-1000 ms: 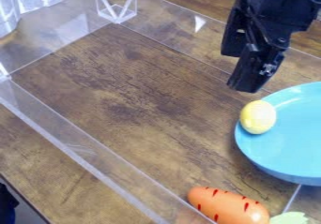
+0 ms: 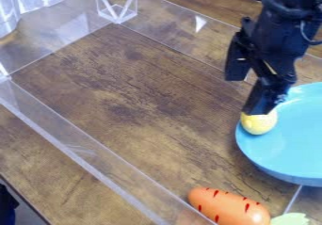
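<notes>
A black gripper (image 2: 250, 89) hangs at the upper right, its fingers spread open and lowered over a yellow egg-shaped object (image 2: 259, 124), with one fingertip just at or above its top. The yellow object sits at the left edge of a light blue plate (image 2: 287, 149). An orange toy carrot (image 2: 229, 205) with dark stripes lies on the wooden table below the plate.
Clear acrylic walls (image 2: 82, 160) border the wooden table (image 2: 126, 106) at left, back and front. The middle and left of the enclosed area are bare. A white textured cloth shows at the top left.
The gripper has moved down toward the yellow object, which it now partly overlaps in view. The plate and carrot have not visibly moved.
</notes>
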